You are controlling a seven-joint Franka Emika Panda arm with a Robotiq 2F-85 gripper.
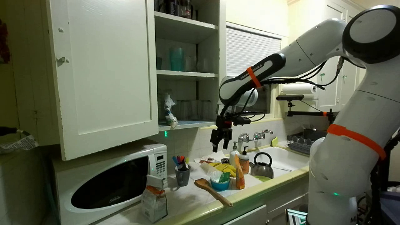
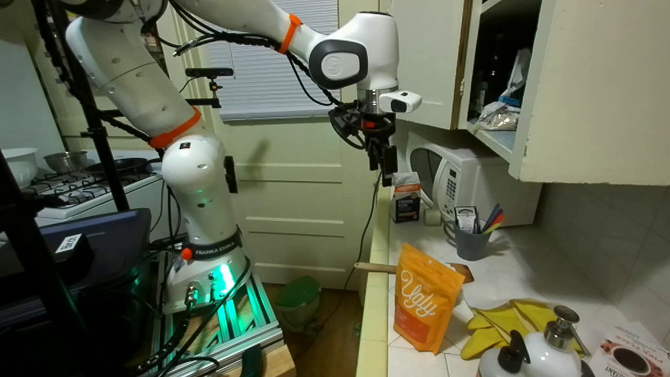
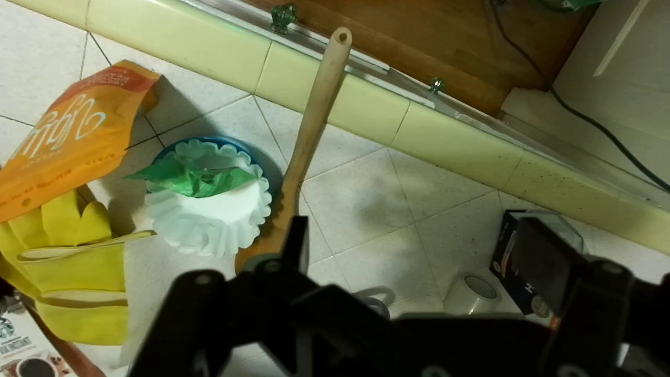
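My gripper (image 1: 221,145) hangs in the air above the counter, its fingers pointing down. In the wrist view its two fingers (image 3: 295,245) stand wide apart with nothing between them. Below lies a wooden spatula (image 3: 308,138), its handle reaching out over the counter's edge. Beside its blade sits a blue bowl (image 1: 220,184) holding white paper liners (image 3: 207,217) and a green wrapper (image 3: 194,179). An orange pouch (image 2: 424,300) stands upright close to the bowl. Yellow gloves (image 3: 75,264) lie flat behind the pouch.
A grey cup of utensils (image 1: 182,176) stands near the microwave (image 1: 112,183). A coffee bag (image 2: 406,198) is at the counter's end. The cabinet door (image 1: 105,71) hangs open. A kettle (image 1: 262,169) and soap bottles (image 1: 244,161) stand by the sink (image 1: 292,159).
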